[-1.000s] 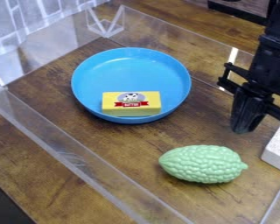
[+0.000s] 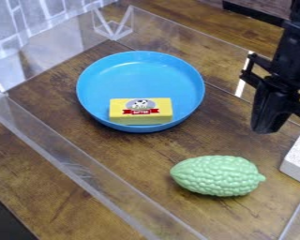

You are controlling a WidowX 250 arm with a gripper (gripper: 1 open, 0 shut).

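A blue plate (image 2: 142,77) lies at the upper left of the wooden surface, holding a yellow box with a cow label (image 2: 140,110). A green bumpy vegetable (image 2: 217,175) rests nearer the front, right of centre. The black gripper (image 2: 264,115) hangs at the right edge, above and behind the vegetable; whether its fingers are open or shut is hard to make out.
A white block (image 2: 299,157) sits at the right edge below the gripper. Clear plastic walls border the workspace. Bare wood (image 2: 78,169) lies free at the lower left and between plate and vegetable.
The gripper has shifted slightly upward and to the right. The plate, box and vegetable have stayed in place.
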